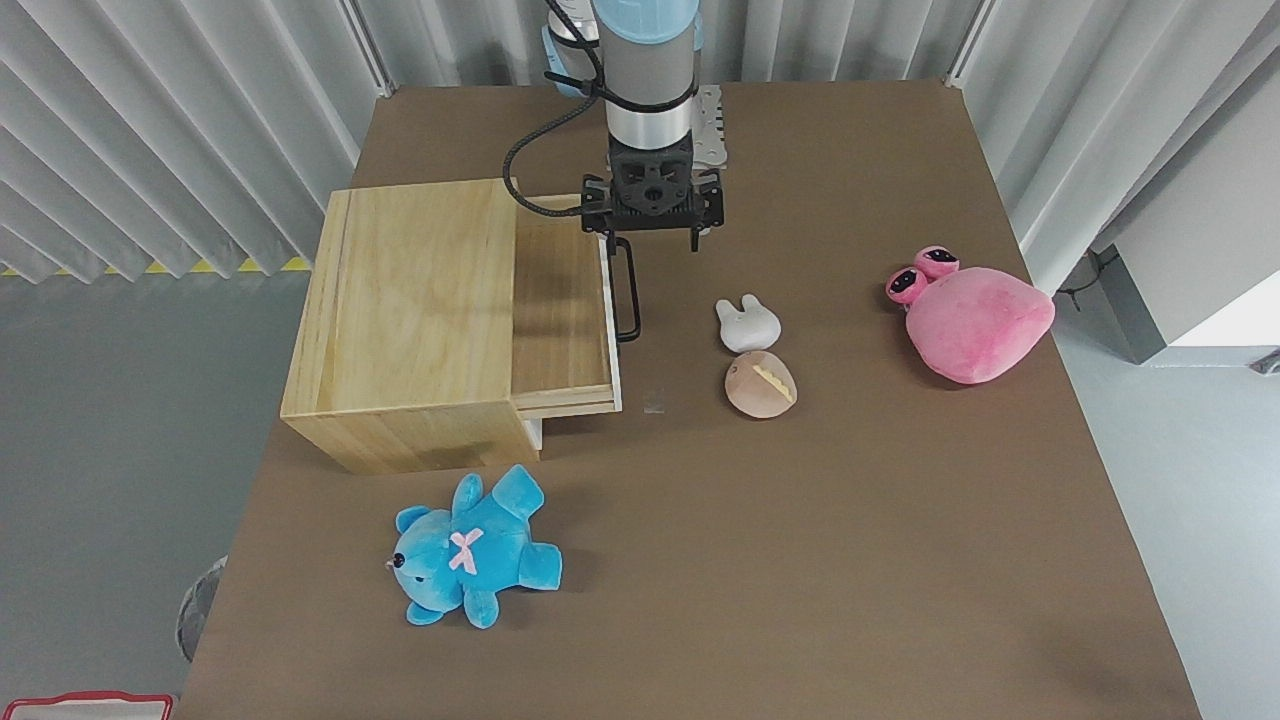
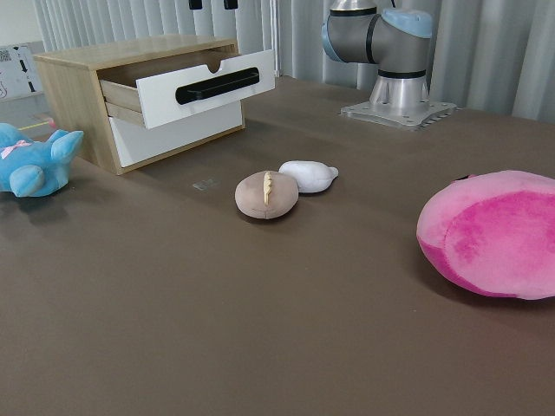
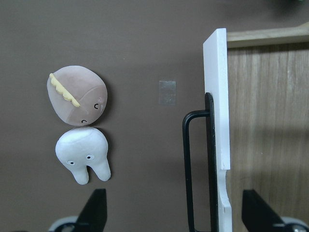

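My gripper (image 1: pixel 651 230) hangs open with nothing between its fingers, above the upper end of the open, empty drawer (image 1: pixel 558 300) of the wooden cabinet (image 1: pixel 408 300). In the wrist view the black handle (image 3: pixel 188 164) runs vertically between the fingertips. A white rabbit plush (image 1: pixel 749 326) and a round beige plush (image 1: pixel 759 384) lie touching, right of the drawer in the front view. A pink plush (image 1: pixel 978 324) with eye stalks sits farther right.
A blue bear plush (image 1: pixel 474 558) lies on its back below the cabinet in the front view. The brown table (image 1: pixel 840 576) is clear in its lower right part and around the pink plush.
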